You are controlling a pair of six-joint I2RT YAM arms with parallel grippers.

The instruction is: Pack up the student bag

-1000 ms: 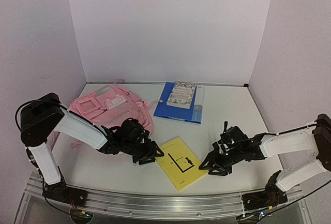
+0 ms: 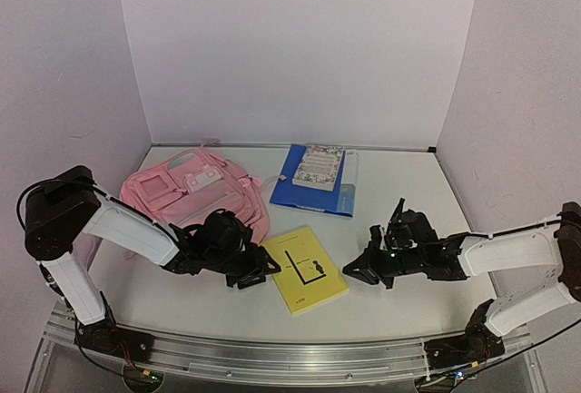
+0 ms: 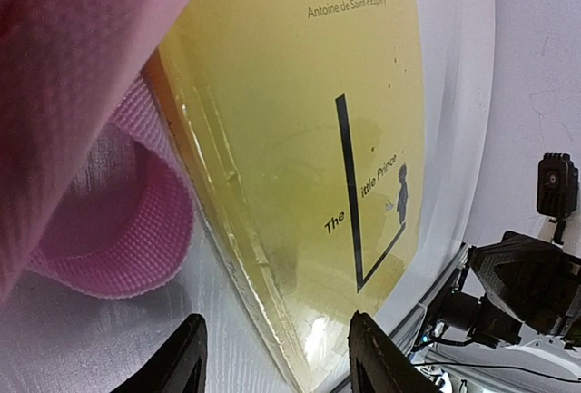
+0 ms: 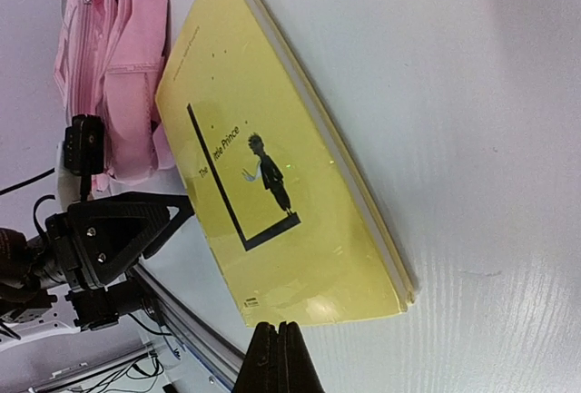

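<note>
A yellow book (image 2: 306, 270), "The Little Prince", lies flat on the table between my two grippers. The pink bag (image 2: 186, 184) lies at the table's left, its edge close to the book's far left corner. My left gripper stands open at the book's left edge; the book's near corner shows between its spread fingers, and I cannot tell whether they touch it. On the book's right side, my right gripper is shut with nothing visible between its fingers, just by the book's near edge.
Farther back lie a blue folder (image 2: 284, 191), a clear-edged case (image 2: 348, 198) and a smaller patterned book (image 2: 319, 168) on top. A pink strap (image 3: 136, 275) loops beside the yellow book. Free table surface (image 2: 399, 175) extends to the right.
The yellow book has slid left and slightly away from the table's front edge. My right gripper has shifted left and farther back with it. The left gripper has barely moved.
</note>
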